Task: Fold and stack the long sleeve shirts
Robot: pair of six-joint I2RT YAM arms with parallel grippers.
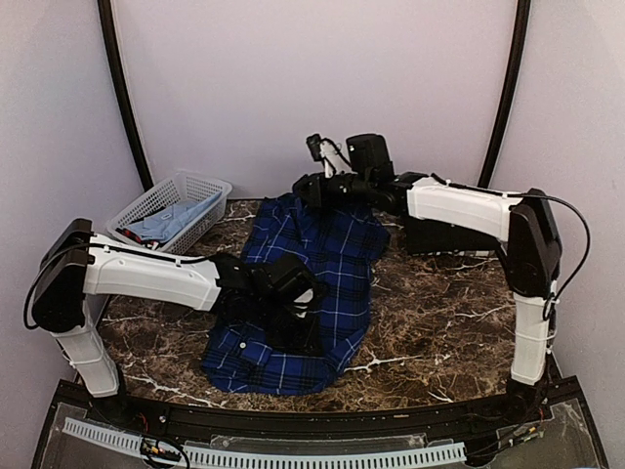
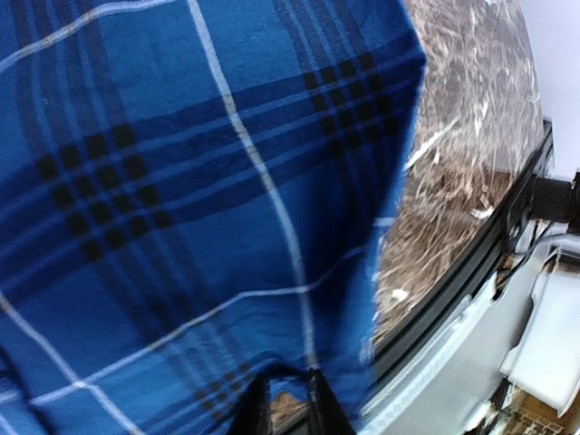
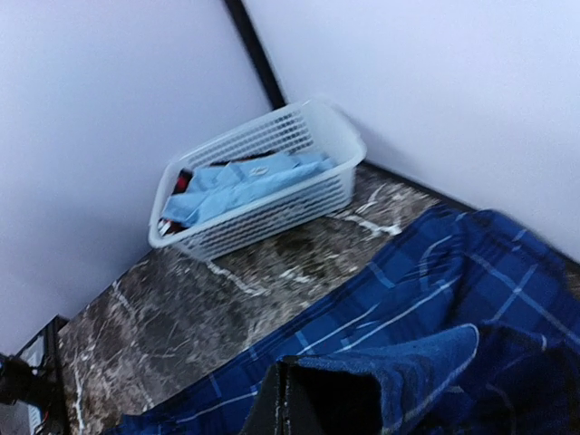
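A blue plaid shirt [image 1: 332, 274] lies spread on the marble table; its fabric fills much of the left wrist view [image 2: 163, 227]. My right gripper [image 1: 311, 191] is over the shirt's back part, shut on a raised fold of it [image 3: 381, 362]. My left gripper [image 1: 303, 337] is low over the shirt's front part, its fingertips at the bottom of the left wrist view, part open against the cloth; whether cloth is between them I cannot tell. A dark folded garment [image 1: 439, 234] at the back right is partly hidden by the right arm.
A white basket [image 1: 210, 225] holding light blue clothing stands at the back left. The table's right front is bare marble [image 1: 439, 332]. Walls bound the back and sides.
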